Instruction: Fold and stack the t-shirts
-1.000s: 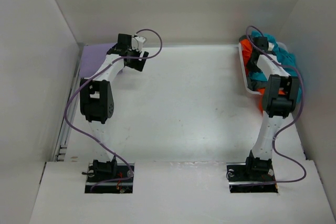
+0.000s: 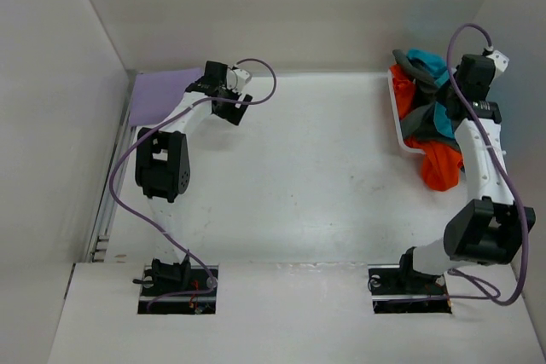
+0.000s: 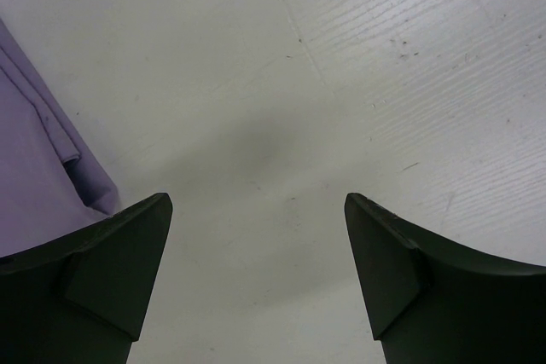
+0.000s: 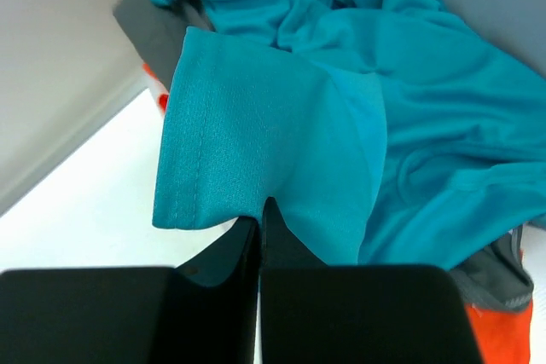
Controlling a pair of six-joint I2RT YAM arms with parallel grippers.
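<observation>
A folded lilac shirt lies at the back left of the table. My left gripper hangs just right of it, open and empty; its spread fingers frame bare table in the left wrist view. A white bin at the back right holds rumpled teal, dark grey and orange shirts, with orange cloth draped over its front. Above the bin, my right gripper is shut on a teal shirt, whose pinched fold shows above the fingertips. Much of the bin is hidden by the right arm.
The middle and front of the table are clear. Walls stand close at the left, back and right, the right arm near the right wall.
My right arm has risen and swung right over the bin, pulling at the teal cloth. The left gripper has shifted slightly right, away from the lilac shirt.
</observation>
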